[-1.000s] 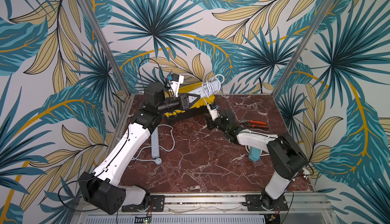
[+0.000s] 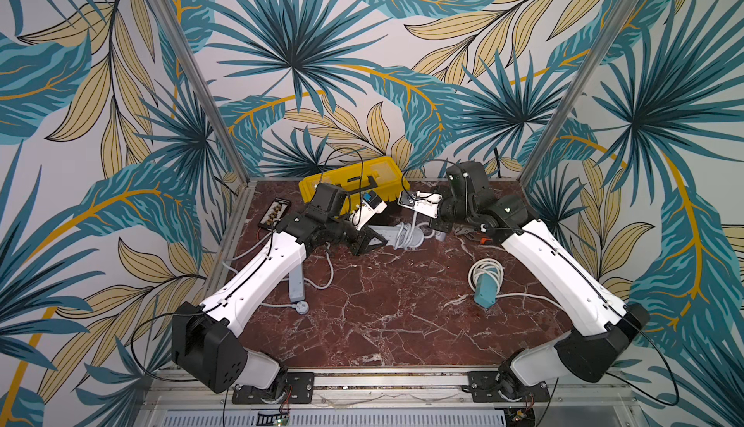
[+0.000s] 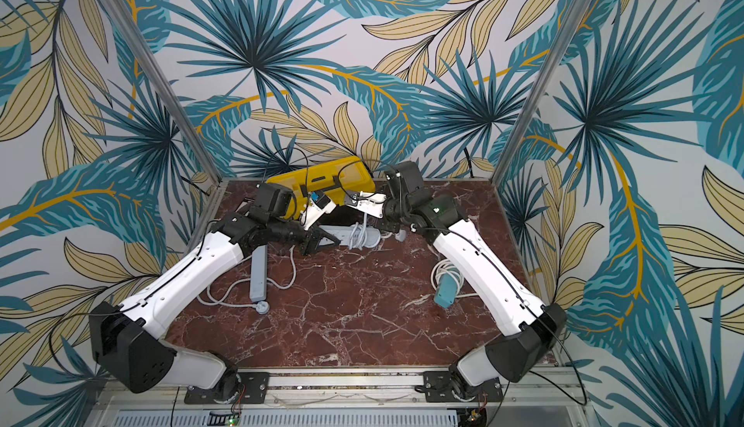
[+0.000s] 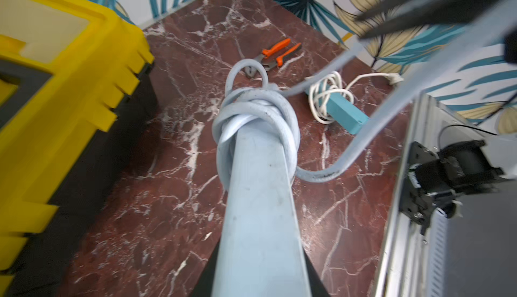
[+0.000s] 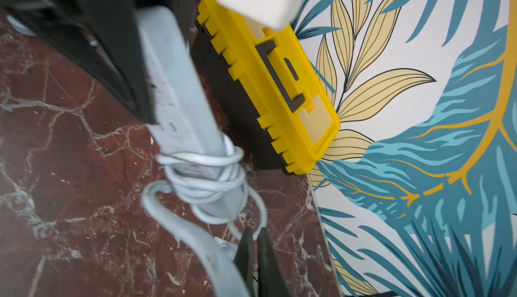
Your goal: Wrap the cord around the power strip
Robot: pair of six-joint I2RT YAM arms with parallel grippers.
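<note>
A pale grey power strip (image 4: 260, 205) with its cord (image 4: 253, 108) looped several times round its far end is held by my left gripper (image 2: 370, 241), which is shut on it. The right wrist view shows the wrapped coils (image 5: 202, 183) and a free length of cord running down beside my right gripper, whose fingers are shut together at the loose cord; whether any cord is between them is unclear. In the top views both grippers are near the middle back, right above and beside the strip.
A yellow toolbox (image 2: 348, 175) stands at the back. Orange pliers (image 4: 282, 49) and a teal block with white cable (image 2: 486, 287) lie at right, another grey strip (image 2: 296, 279) at front left. The front middle is clear.
The left gripper has brought the strip down from above the toolbox, now held more level. The right arm has swung up and toward the front, above the cord.
</note>
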